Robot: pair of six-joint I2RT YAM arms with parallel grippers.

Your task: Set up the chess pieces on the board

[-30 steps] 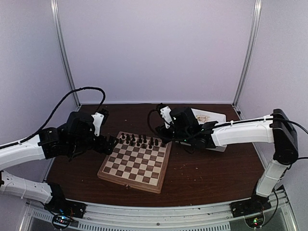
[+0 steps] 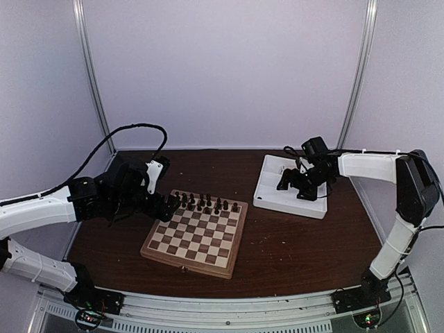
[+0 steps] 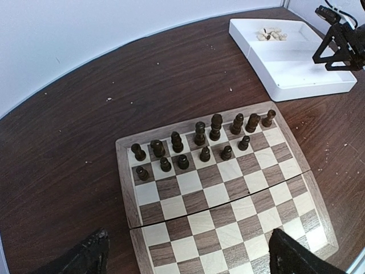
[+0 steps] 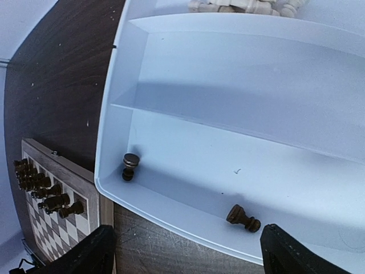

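Note:
The wooden chessboard (image 2: 194,243) holds several dark pieces upright in rows along its far side, such as a pawn (image 3: 205,154); its near half is bare. My left gripper (image 2: 166,208) stands open above the board's left side (image 3: 181,251). My right gripper (image 2: 295,184) is open over the white tray (image 2: 270,194). In the right wrist view, two dark pieces lie in the tray's near compartment: one (image 4: 130,161) at left, another (image 4: 244,219) between and just beyond the fingers. White pieces (image 4: 256,7) are heaped in the far compartment.
The dark wooden table (image 2: 305,257) is clear in front of the tray and behind the board. Pale walls surround the table at the back and sides.
My right gripper has moved right from the board's far right corner to over the tray and turned downward. My left gripper has shifted slightly right.

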